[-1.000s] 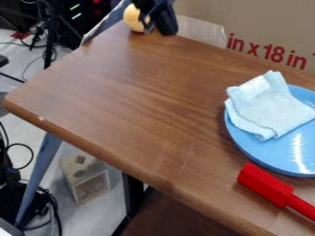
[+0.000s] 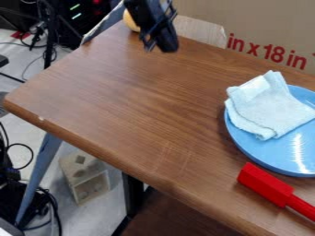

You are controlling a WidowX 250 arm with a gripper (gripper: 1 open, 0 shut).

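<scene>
My gripper hangs over the far end of the wooden table, at top centre; it is dark and blurred, so whether it is open or shut is hard to make out. A round yellow object is partly hidden behind it. A folded light blue cloth lies on a blue plate at the right. A red-handled tool lies at the front right edge.
A cardboard box stands behind the table at the back right. Cables and equipment fill the floor on the left. The middle of the table is clear.
My gripper has shifted slightly at the far end of the table. The plate, cloth and red tool have not moved.
</scene>
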